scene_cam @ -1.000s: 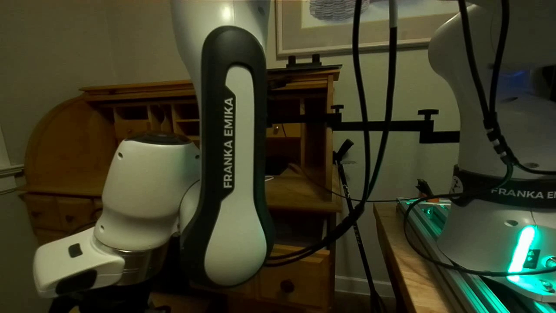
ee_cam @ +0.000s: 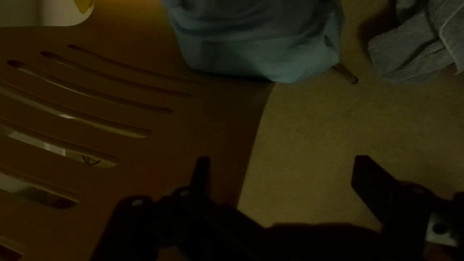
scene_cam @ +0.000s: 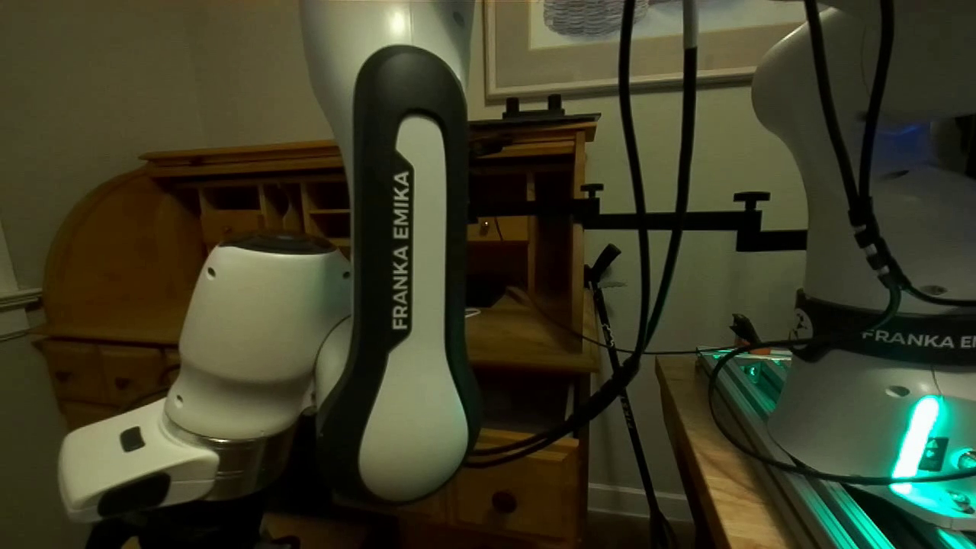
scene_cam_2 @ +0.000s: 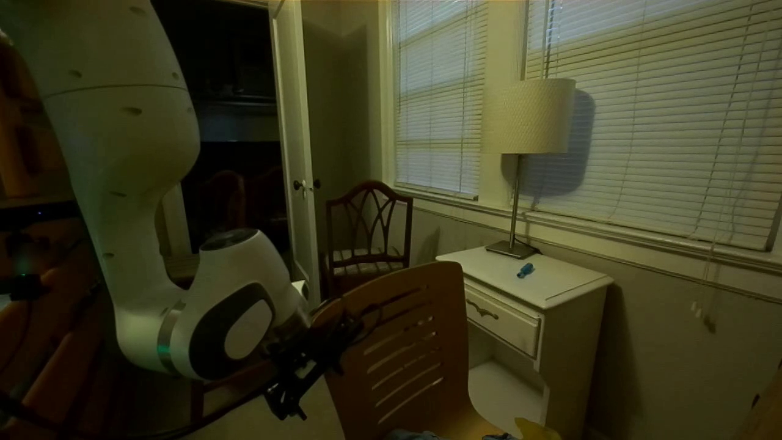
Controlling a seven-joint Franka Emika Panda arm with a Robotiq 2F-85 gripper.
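Observation:
Wide apart, the two dark fingers of my gripper have nothing between them in the wrist view. Below that gap lie the right edge of a wooden chair back (ee_cam: 195, 130) and the tan floor (ee_cam: 313, 130). A blue-grey cloth item (ee_cam: 261, 48) sits ahead of the fingers, against the chair, with its top cut off by the frame. Farther right, a crumpled grey cloth (ee_cam: 413, 52) rests on the floor. From exterior view 2, my gripper hangs at the near left of the slatted wooden chair (scene_cam_2: 403, 344). Exterior view 1 cuts off the fingers at its lower edge.
By the window, a white side table (scene_cam_2: 513, 286) carries a lamp (scene_cam_2: 531, 117) and a small blue object (scene_cam_2: 525, 271). A dark chair (scene_cam_2: 368, 234) stands behind. Something yellow (scene_cam_2: 535, 430) shows at the bottom edge. A wooden desk (scene_cam: 512, 467) stands behind the arm.

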